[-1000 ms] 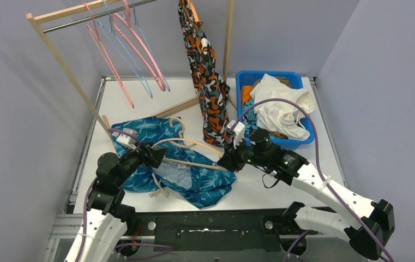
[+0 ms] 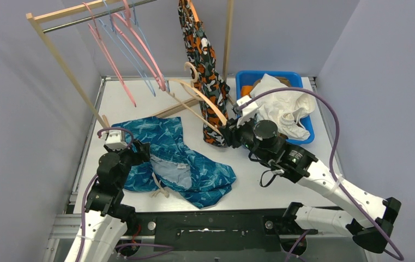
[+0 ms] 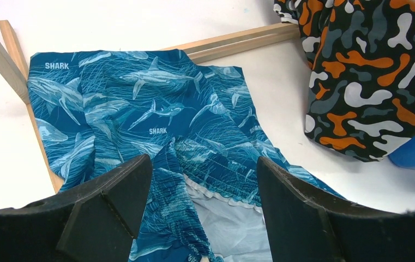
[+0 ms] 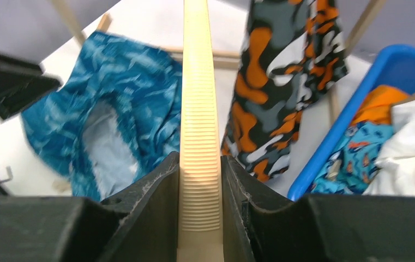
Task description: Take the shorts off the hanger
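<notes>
Blue shark-print shorts (image 2: 208, 172) lie spread on the white table, off any hanger, with the pale lining and drawstring showing. Just above them my left gripper stands open, only the shorts beneath showing between its fingers. My right gripper (image 2: 228, 130) is shut on one end of a bare wooden hanger (image 2: 195, 90), held raised over the table; its wood (image 4: 199, 109) runs up between the fingers in the right wrist view. No cloth hangs from it.
A camouflage garment (image 2: 199, 60) hangs from the rack (image 2: 58, 54) behind the wooden hanger. Pink and blue empty hangers (image 2: 139, 46) are on the rail at left. A blue bin (image 2: 310, 123) with clothes stands at right.
My right gripper has lifted the wooden hanger up and away from above the shorts towards the rack. The left arm has drawn back a little to the left. The shorts lie unchanged.
</notes>
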